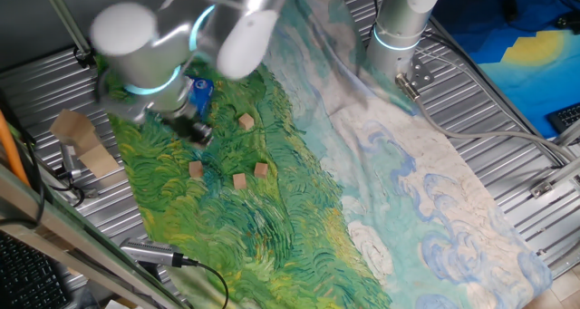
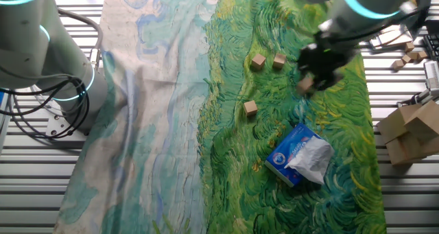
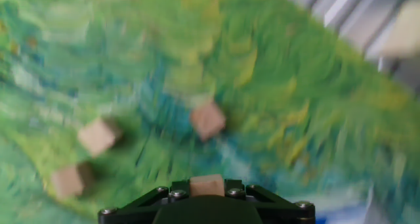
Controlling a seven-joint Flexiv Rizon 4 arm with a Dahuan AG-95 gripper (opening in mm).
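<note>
In the wrist view my gripper is shut on a small wooden cube (image 3: 207, 184), which looks sharp while the cloth behind is blurred. A second wooden cube (image 1: 197, 169) lies on the green cloth, just in front of the gripper (image 1: 201, 135) in exterior view 1. Two more cubes (image 1: 239, 180) lie close together with a small gap. Farther back, a lone cube (image 1: 246, 121) sits apart from them. In exterior view 2 the gripper (image 2: 319, 68) is blurred and its fingers are unclear.
A blue tissue box (image 2: 291, 156) with a white tissue sticking out stands on the cloth near the arm. An open cardboard box (image 1: 83, 143) is beyond the cloth's edge. A camera (image 1: 152, 253) sits by the near-left edge. The pale side of the cloth (image 1: 408, 182) is clear.
</note>
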